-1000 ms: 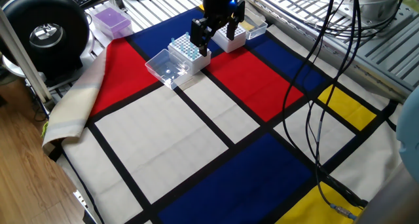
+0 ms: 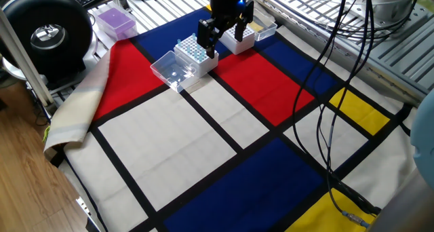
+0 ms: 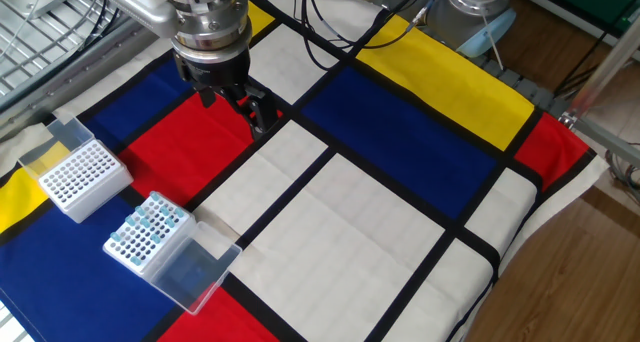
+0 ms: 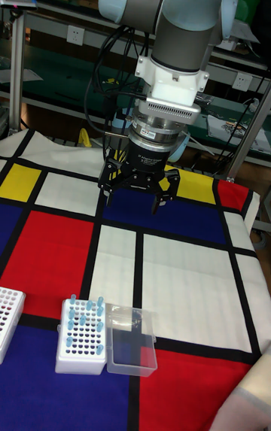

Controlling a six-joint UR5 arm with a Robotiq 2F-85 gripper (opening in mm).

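Note:
My gripper (image 4: 132, 200) hangs above the cloth in exterior view 3, its black fingers spread apart with nothing visible between them. In exterior view 2 the gripper (image 3: 236, 114) appears over the red patch, clear of both racks. One white tip rack (image 3: 150, 232) carries several light-blue tips (image 4: 99, 302) standing in its holes, and its clear lid (image 3: 195, 270) lies folded open. Beside it, a second white rack (image 3: 86, 180) shows no blue tips; its clear lid (image 3: 70, 132) is open too. From exterior view 1, the gripper (image 2: 224, 43) partly covers the racks.
A purple-filled clear box (image 2: 116, 22) stands near the far left corner. One cloth edge (image 2: 83, 106) is folded over. Black cables (image 2: 330, 89) hang in front of exterior view 1. Much of the patterned cloth (image 2: 166, 147) is bare.

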